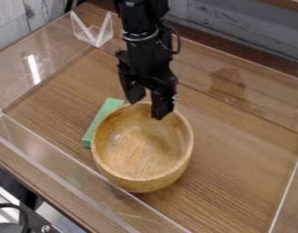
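My black gripper (146, 93) hangs upright just over the back rim of a large wooden bowl (141, 155), with its fingers apart. A green strip-like object (106, 121) lies at the bowl's left side, partly behind it. The bowl looks empty.
The wooden table (231, 159) is clear to the right, but a transparent plastic container stands at the back left. A black cable (10, 209) shows at the lower left, outside the work area's edge.
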